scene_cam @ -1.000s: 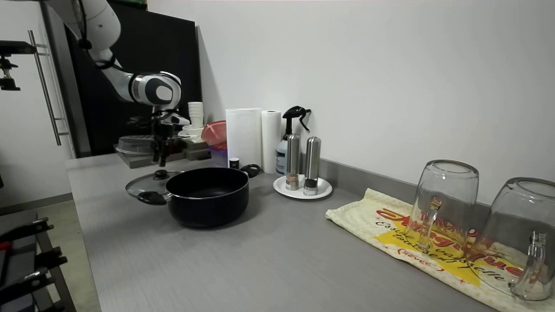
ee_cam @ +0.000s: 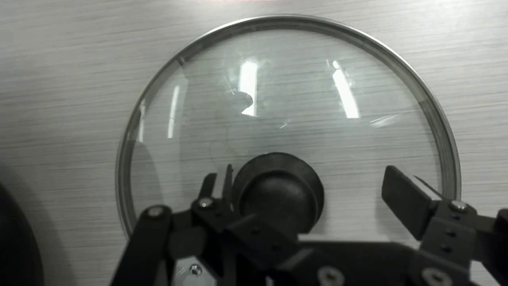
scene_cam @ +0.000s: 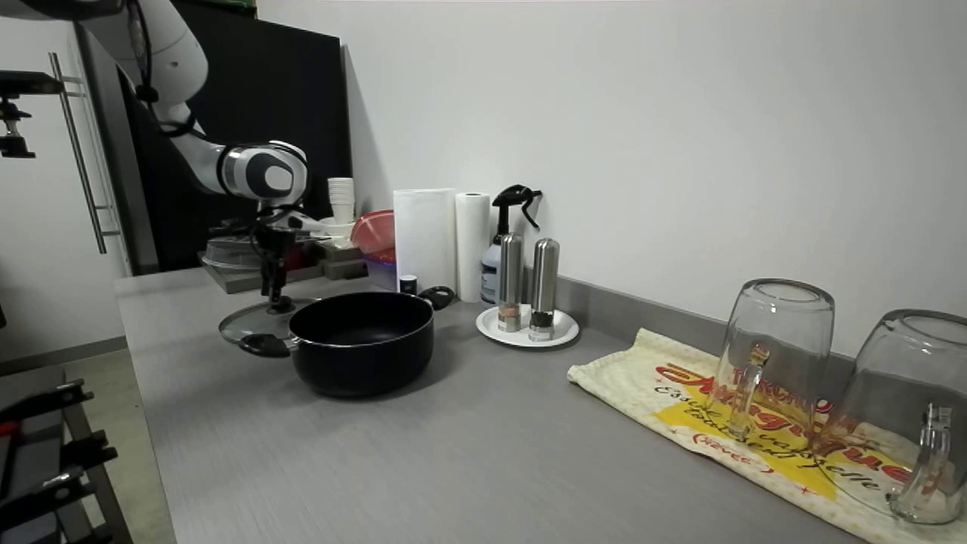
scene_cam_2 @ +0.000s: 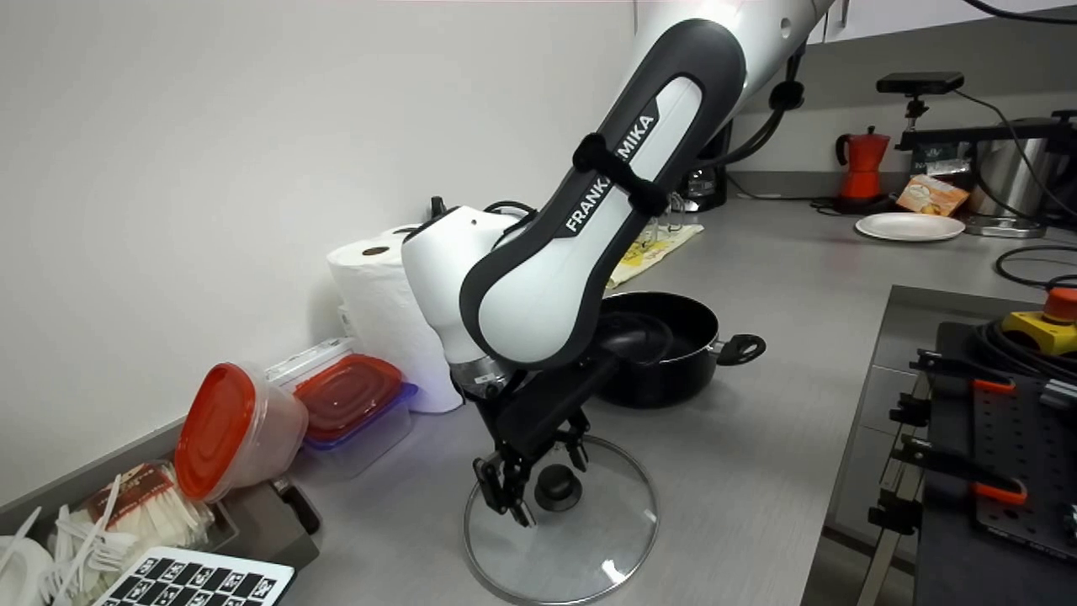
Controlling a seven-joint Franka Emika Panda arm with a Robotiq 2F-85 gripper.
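Note:
A round glass lid (ee_cam: 295,124) with a metal rim and black knob (ee_cam: 279,193) lies flat on the counter. My gripper is open over it, its fingers apart. In the wrist view the left finger (ee_cam: 227,188) is close beside the knob, while a wide gap separates the knob from the right finger (ee_cam: 409,200). Whether the left finger touches the knob I cannot tell. The same gripper (scene_cam_2: 548,486) shows low over the lid (scene_cam_2: 606,545) in exterior view 2. An uncovered black pot (scene_cam: 363,358) stands beside the lid.
Paper towel rolls (scene_cam: 426,237), a white plate (scene_cam: 562,334) with two mills and a cloth (scene_cam: 653,376) under glass jugs line the wall. Plastic containers (scene_cam_2: 353,399) stand on the lid's wall side. The counter (scene_cam: 435,462) in front of the pot is clear.
The arm has come down and a little left in exterior view 1, bringing my gripper from above the lid to knob height. Lid and pot have stayed in place.

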